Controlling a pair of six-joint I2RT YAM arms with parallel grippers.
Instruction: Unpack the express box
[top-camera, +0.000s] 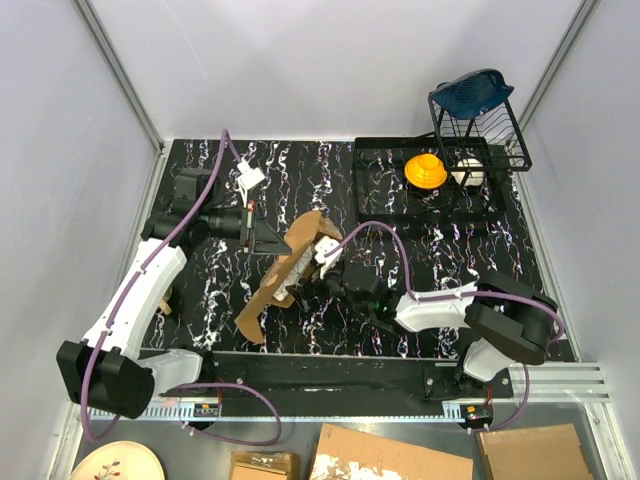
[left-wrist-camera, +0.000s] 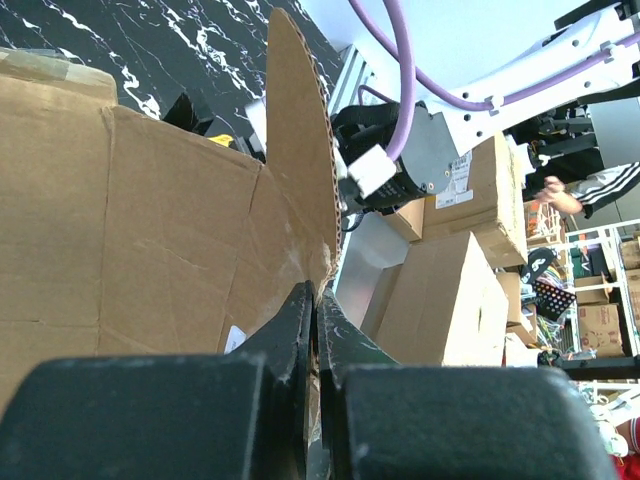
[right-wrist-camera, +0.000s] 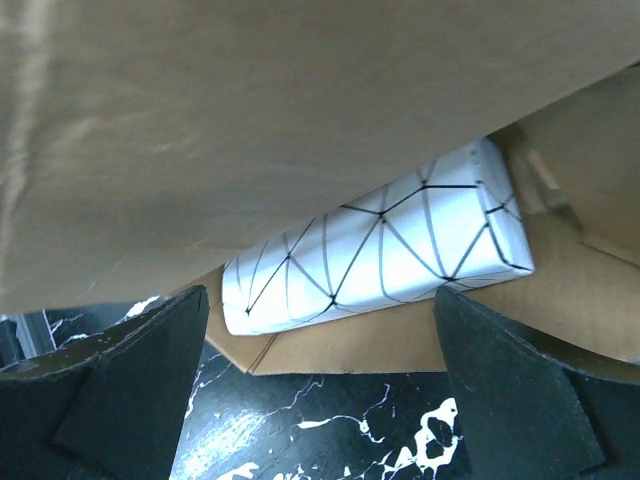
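The cardboard box (top-camera: 275, 285) stands tipped up in the middle of the marble table, its top flap upright in the left wrist view (left-wrist-camera: 170, 230). My left gripper is shut on that cardboard's edge from above. Inside the box, a white package with a black triangle pattern (right-wrist-camera: 370, 245) shows in the right wrist view. My right gripper is open at the box's opening, its fingers on either side below the package, which lies ahead of them beneath an overhanging cardboard panel.
A black dish rack (top-camera: 360, 180) with a yellow bowl (top-camera: 425, 170), a white item and a blue piece stands at the back right. A yellow object lies on the table (top-camera: 210, 270) just right of the box, under my right arm, and a small wooden object lies at the left edge.
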